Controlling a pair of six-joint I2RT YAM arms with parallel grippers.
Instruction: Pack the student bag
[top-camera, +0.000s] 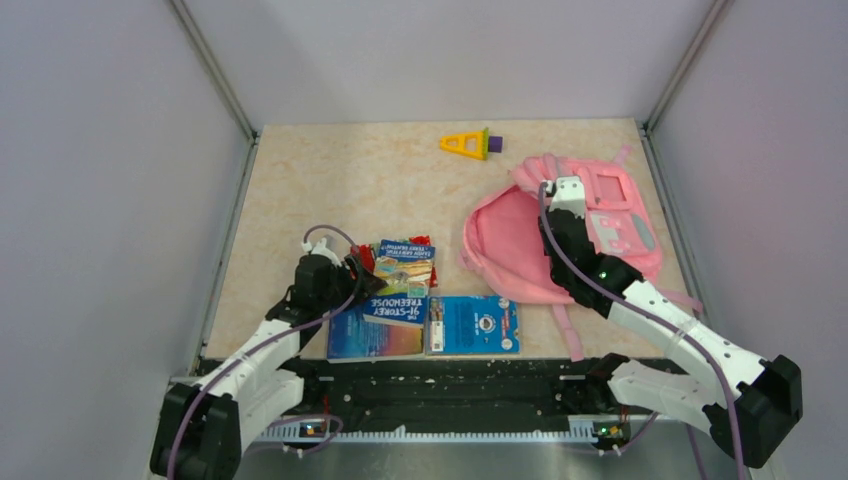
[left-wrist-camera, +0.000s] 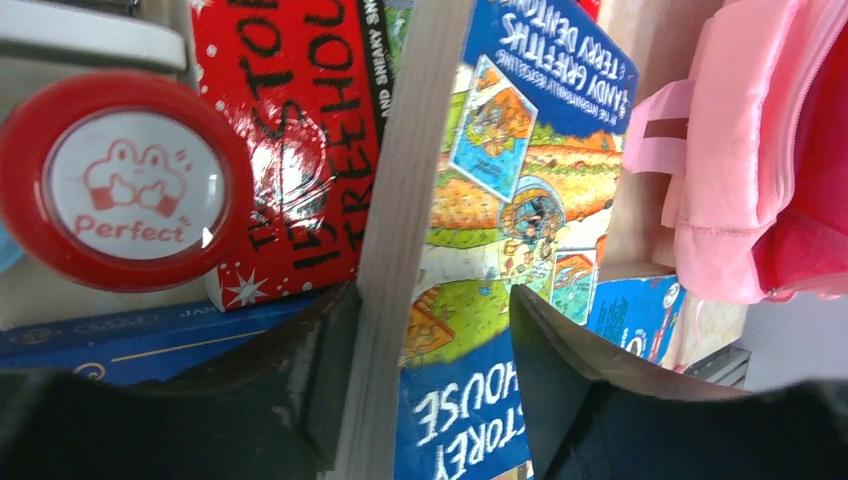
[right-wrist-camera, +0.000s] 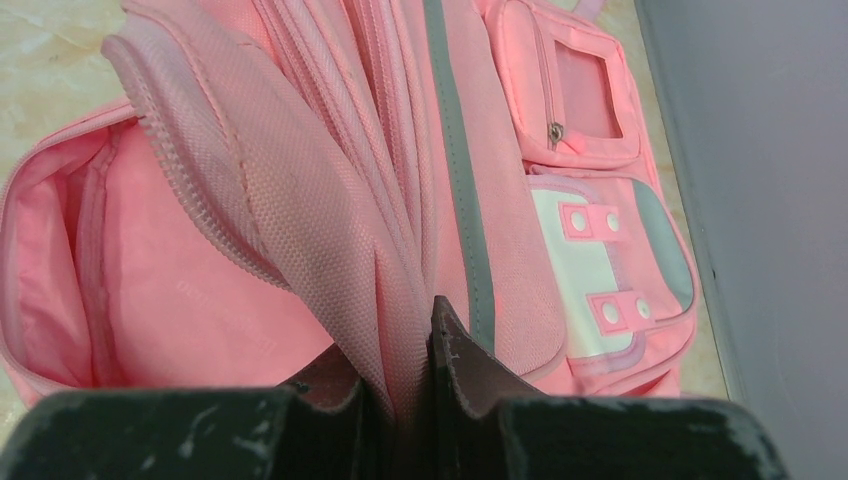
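Observation:
The 91-Storey Treehouse book (top-camera: 405, 260) lies atop a red book (left-wrist-camera: 280, 150) and blue books, including one (top-camera: 473, 323) to its right. In the left wrist view my left gripper is part open around that top book, one finger at its page edge, the other over the cover. The pink backpack (top-camera: 505, 250) lies open at the right. My right gripper is shut on a pink fabric flap of the bag's opening.
A yellow toy (top-camera: 463, 143) with a purple end sits at the back middle. A red-rimmed round item (left-wrist-camera: 135, 180) lies left of the books. The back left of the table is clear.

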